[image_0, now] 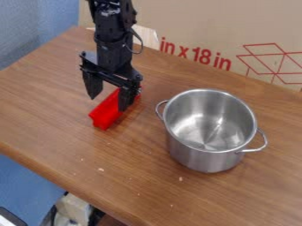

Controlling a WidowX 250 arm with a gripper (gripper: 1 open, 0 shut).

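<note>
A red block [106, 116] lies on the wooden table left of a steel pot with two handles. My black gripper [111, 86] is open over the block, its fingers pointing down on either side toward it; part of the block is hidden behind it. Whether the fingertips touch the block is hard to tell.
The steel pot [207, 141] stands upright at the right, its inside visible and empty. The table [94, 168] is clear in front and at the left. A cardboard panel [224, 35] with red print rises along the back.
</note>
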